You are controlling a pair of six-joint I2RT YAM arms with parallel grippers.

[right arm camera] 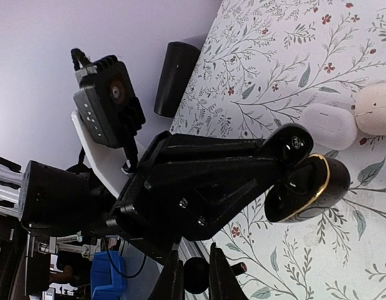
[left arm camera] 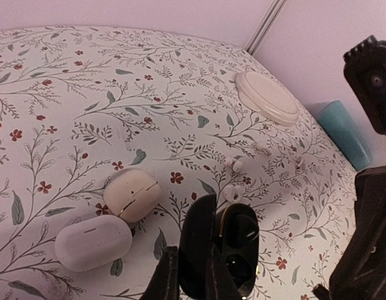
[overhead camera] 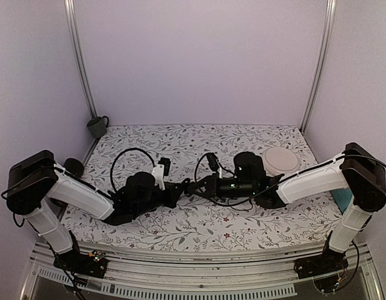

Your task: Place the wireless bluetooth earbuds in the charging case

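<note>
My left gripper (overhead camera: 175, 191) is shut on a black charging case (left arm camera: 196, 237), whose open top, gold trim and two hollows show in the left wrist view; in the right wrist view the case (right arm camera: 318, 190) is partly behind the left gripper's black fingers. My right gripper (overhead camera: 202, 189) faces it from close by. It is shut on a small dark object (right arm camera: 196, 275), apparently an earbud, seen between its fingertips at the bottom of the right wrist view. In the top view the grippers hide most of both held things.
A pale rounded box (left arm camera: 132, 194) and a white oblong one (left arm camera: 93, 244) lie on the floral mat. A round white pad (overhead camera: 280, 159) lies at the back right, a teal cylinder (left arm camera: 343, 134) at the right wall, a dark cylinder (right arm camera: 177, 75) and a mug (overhead camera: 97, 127) at the left.
</note>
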